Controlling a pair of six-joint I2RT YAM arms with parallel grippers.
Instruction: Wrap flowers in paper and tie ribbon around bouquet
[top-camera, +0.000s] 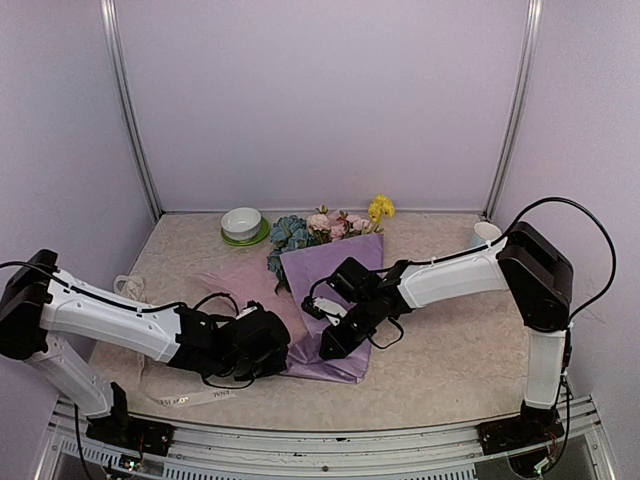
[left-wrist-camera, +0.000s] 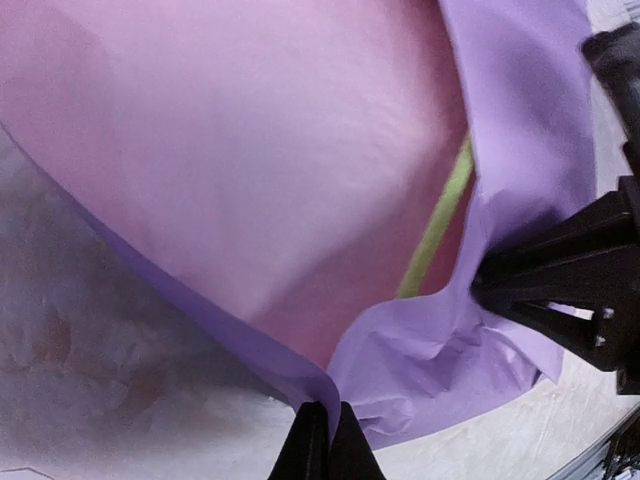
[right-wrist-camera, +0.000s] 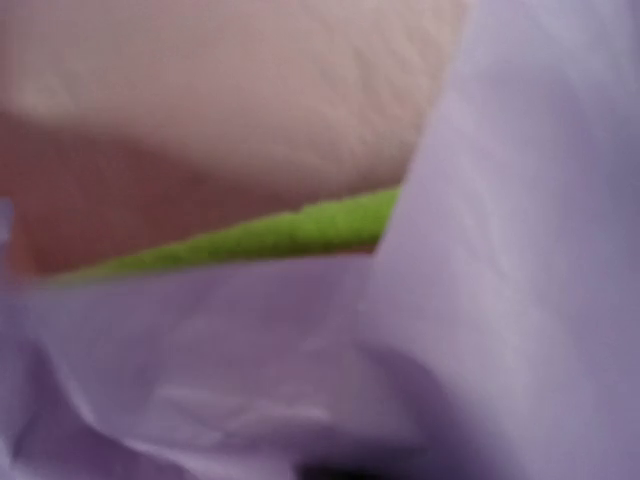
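The fake flowers (top-camera: 290, 235), blue, pink and yellow, lie on a pink sheet with purple wrapping paper (top-camera: 318, 260) folded over their stems. A green stem (left-wrist-camera: 433, 225) shows between pink and purple layers. My left gripper is shut on the edge of the purple paper near the front. My right gripper presses onto the purple paper at the right of the stem; whether it is shut cannot be told, and its right wrist view is filled by paper.
A white bowl (top-camera: 241, 222) on a green plate stands back left. A white cup (top-camera: 485, 233) stands back right. A white ribbon (top-camera: 196, 398) lies at the front left. The right side of the table is otherwise clear.
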